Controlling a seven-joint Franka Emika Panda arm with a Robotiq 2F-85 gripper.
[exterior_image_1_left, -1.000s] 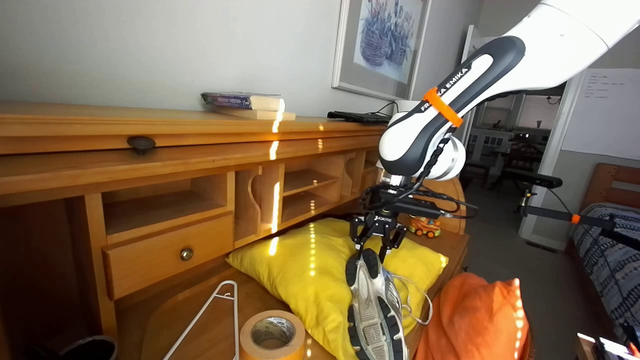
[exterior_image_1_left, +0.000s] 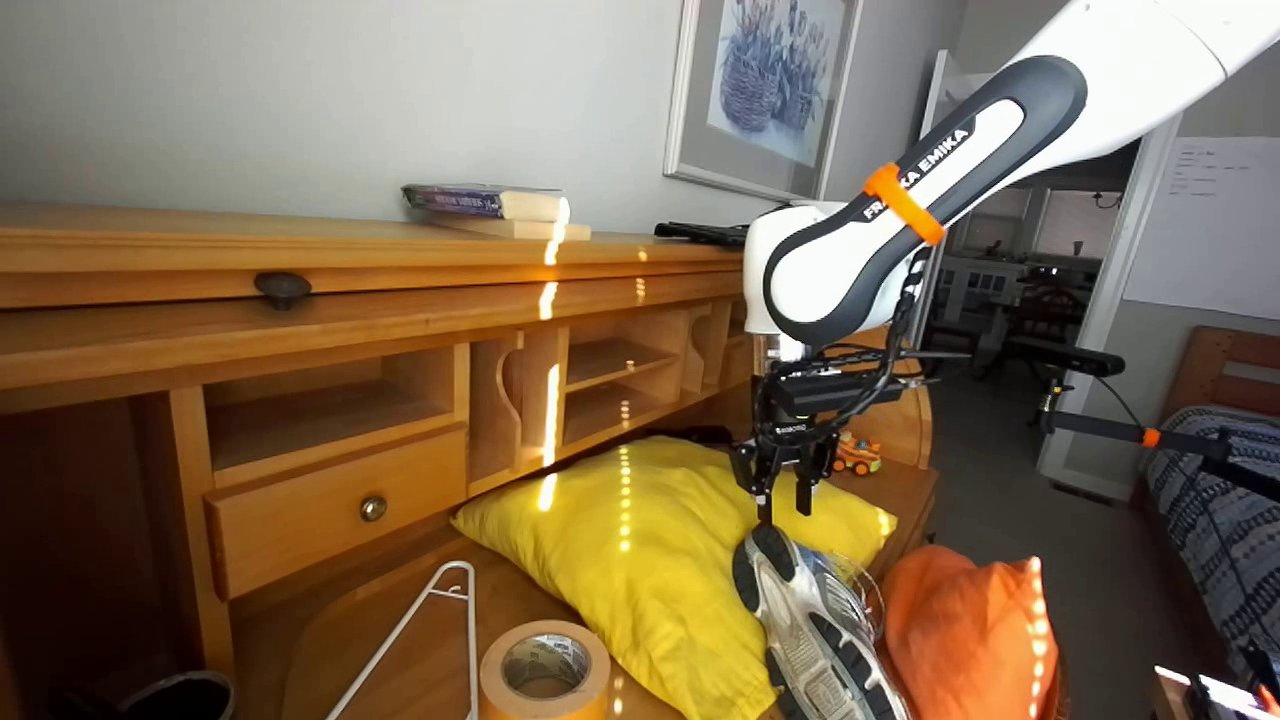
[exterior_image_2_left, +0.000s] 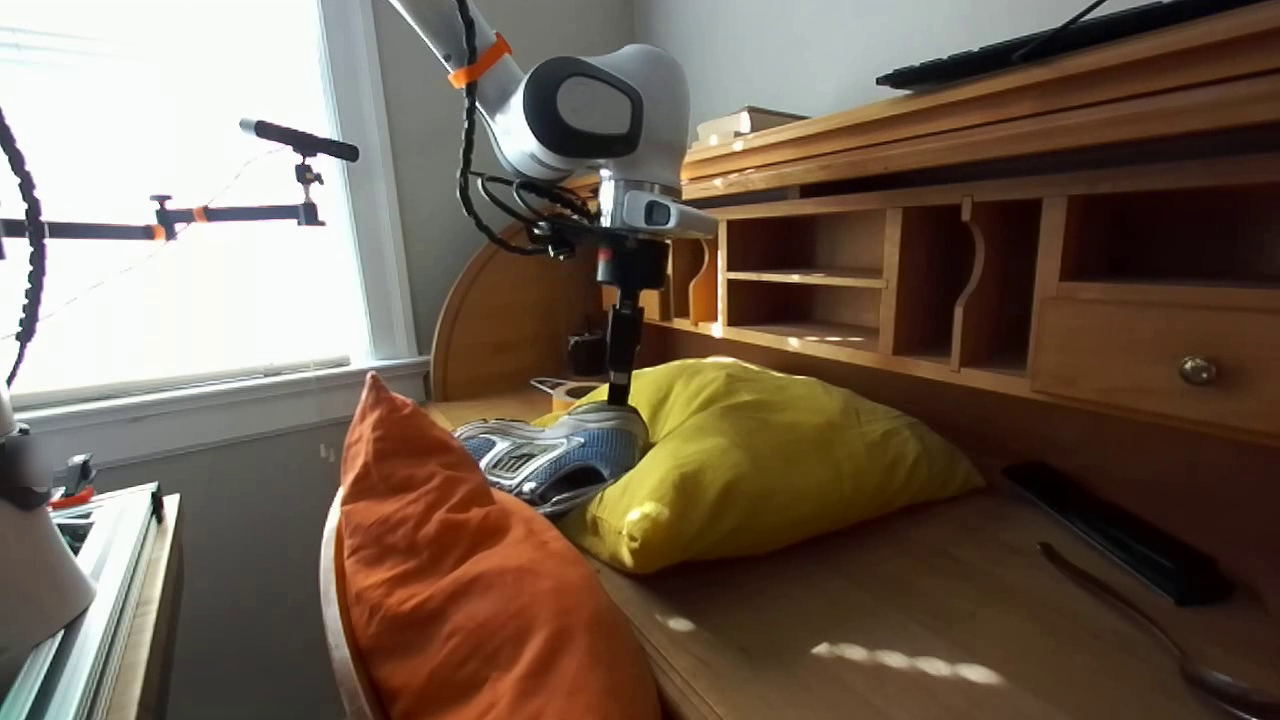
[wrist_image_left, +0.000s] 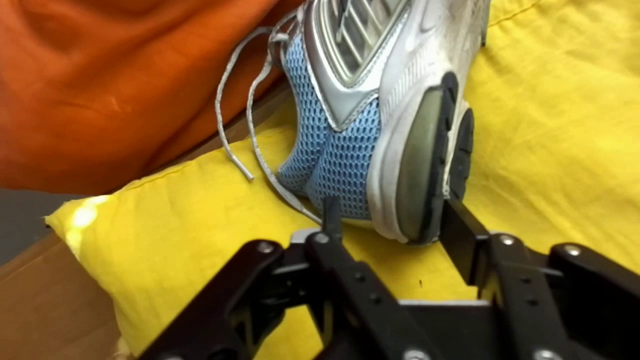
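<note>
A silver, white and blue running shoe (exterior_image_1_left: 828, 642) lies on its side across the yellow pillow (exterior_image_1_left: 636, 540), its dark sole facing exterior view 1. My gripper reaches down to the heel, with one finger on either side of it, and is shut on the shoe. In the wrist view the blue mesh heel of the shoe (wrist_image_left: 342, 162) shows close up between the fingertips, its loose lace hanging to the left. From exterior view 2 the shoe (exterior_image_2_left: 564, 454) appears between the two pillows, and the orange pillow hides part of it.
An orange pillow (exterior_image_2_left: 468, 576) stands beside the shoe at the desk's edge. A tape roll (exterior_image_1_left: 546, 672) and a white hanger (exterior_image_1_left: 414, 636) lie on the desk. Behind rise wooden cubbies (exterior_image_2_left: 816, 264). A toy truck (exterior_image_1_left: 857, 456) sits at the far end; open desktop shows in exterior view 2.
The gripper and shoe have shifted right in exterior view 1, toward the orange pillow, and the shoe now covers part of that pillow's left side. The arm's wrist has turned.
</note>
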